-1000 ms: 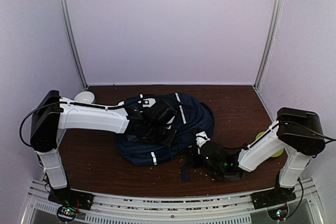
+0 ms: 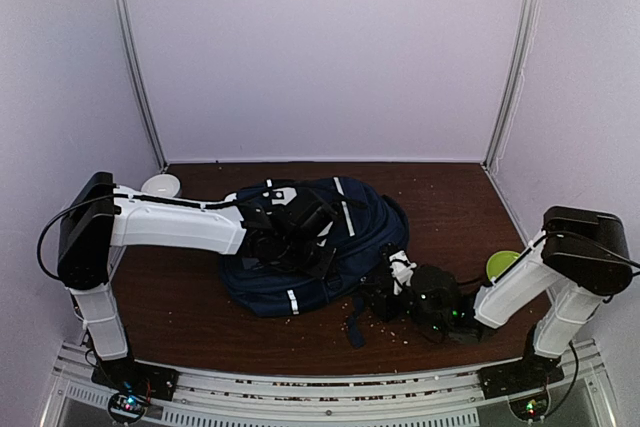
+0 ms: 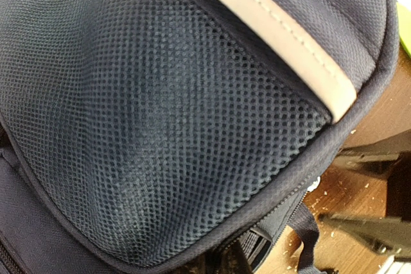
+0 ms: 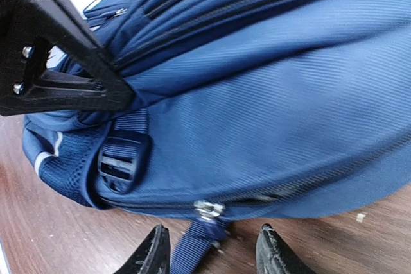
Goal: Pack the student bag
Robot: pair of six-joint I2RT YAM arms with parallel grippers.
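The navy backpack (image 2: 365, 227) lies on the dark table. My left gripper (image 2: 315, 262) is down on its front and shut on it; the left wrist view shows mesh pocket (image 3: 167, 126) and a pale strip close up, the grip itself hidden. My right gripper faces the bag's lower side, its fingers part open around a zip pull (image 4: 209, 213) with a strap below, not visibly touching it. A buckle (image 4: 122, 162) hangs above. The left gripper's black fingers reach into the top of the right wrist view.
A white round item (image 2: 160, 184) is at the back left and a green plate (image 2: 502, 263) at the right. Bare table (image 2: 450, 202) shows behind the bag on the right. Walls enclose the sides and back.
My right gripper shifted right. The left arm and backpack look unchanged.
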